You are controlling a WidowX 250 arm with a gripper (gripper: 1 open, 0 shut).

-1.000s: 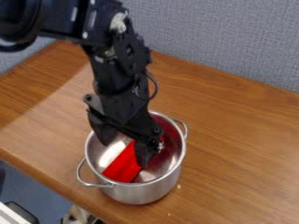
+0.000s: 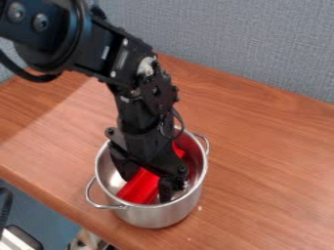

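Observation:
A steel pot [image 2: 164, 213] with two side handles stands near the front left edge of the wooden table. Inside it lies a red object [image 2: 139, 187], partly covered by my black gripper [image 2: 150, 174], which reaches down into the pot from the upper left. The gripper is open; its fingertips are partly hidden, and I cannot tell exactly how they sit around the red object.
The wooden table [image 2: 268, 166] is bare to the right of and behind the pot. A grey wall [image 2: 261, 49] runs along the back. The table's edge drops away at the lower left.
The arm has moved down slightly, deeper into the pot, and shows more of its thick upper part at the top left, its wrist changed in angle. The gripper stays down inside the pot over the red object.

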